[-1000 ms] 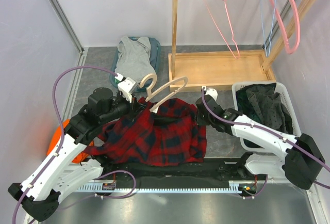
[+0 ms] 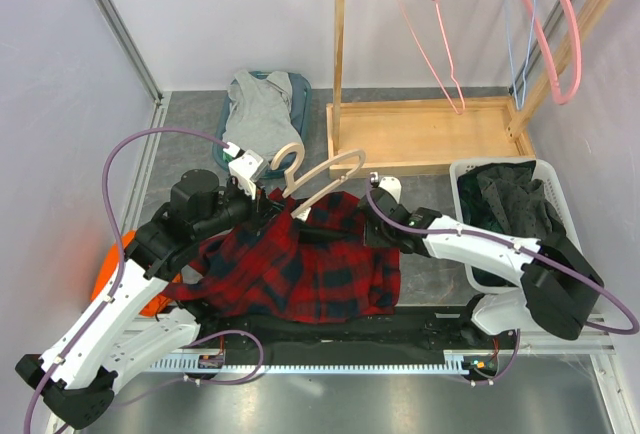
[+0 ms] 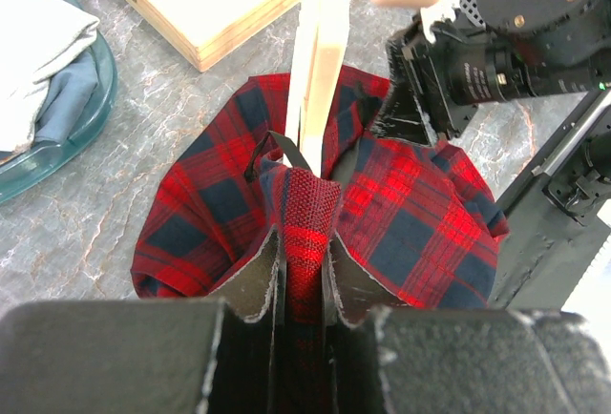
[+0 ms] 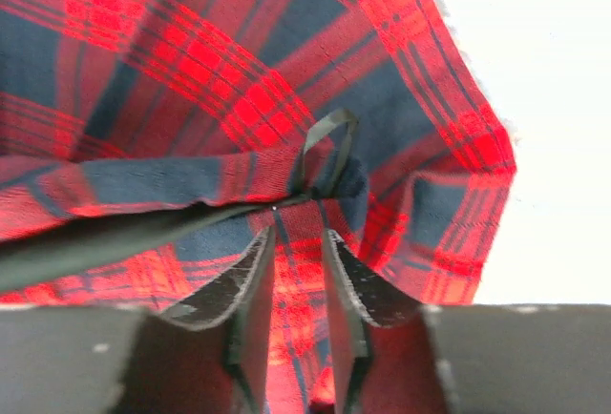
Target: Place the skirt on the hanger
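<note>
The red and navy plaid skirt (image 2: 330, 284) lies bunched across the table's front. My left gripper is shut on a gathered piece of it, and a cream hanger (image 2: 320, 167) rises from that piece, its lower part in the fabric beside a dark strap. In the right wrist view my right gripper is open, fingertips over the skirt, just below a thin dark strap loop (image 4: 329, 133) and a dark band lying along a fold.
A wooden rack (image 2: 420, 166) with pink and blue hangers stands at the back. A teal tray (image 2: 300, 104) with grey clothing is back left, a white basket (image 2: 560, 204) with dark cloth at right, an orange item (image 2: 105, 274) at far left.
My right gripper has moved left over the skirt in the top view. The left arm and the hanger look unchanged.
</note>
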